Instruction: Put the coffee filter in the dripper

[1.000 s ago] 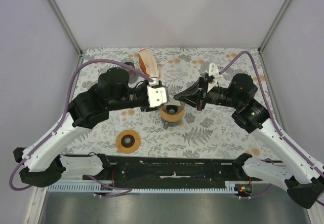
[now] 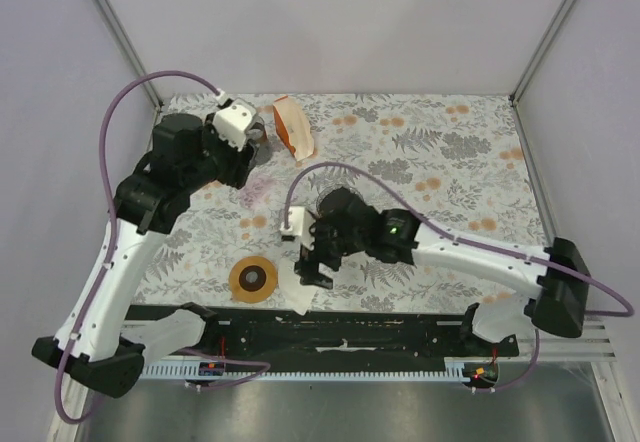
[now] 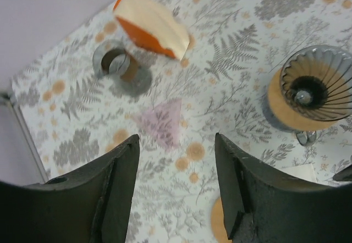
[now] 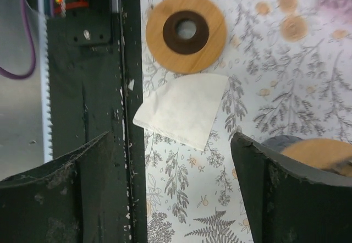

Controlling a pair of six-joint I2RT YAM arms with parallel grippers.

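The dripper [image 3: 308,89], ribbed dark glass on a wooden collar, stands mid-table, partly under the right arm in the top view. A white paper filter [image 4: 181,108] lies flat near the front edge, beside a round wooden stand [image 4: 154,28]. My right gripper hangs above the filter and front edge, open, nothing between its fingers. My left gripper is raised at the back left, its fingers apart with nothing between them.
A glass vessel [image 3: 137,83] and an orange-white packet [image 3: 151,26] stand at the back left. A pink patch [image 3: 165,122] is on the table. The table's right side is clear.
My left arm has swung away from the dripper to the back left. My right arm has moved from over the dripper leftward and forward, down toward the filter.
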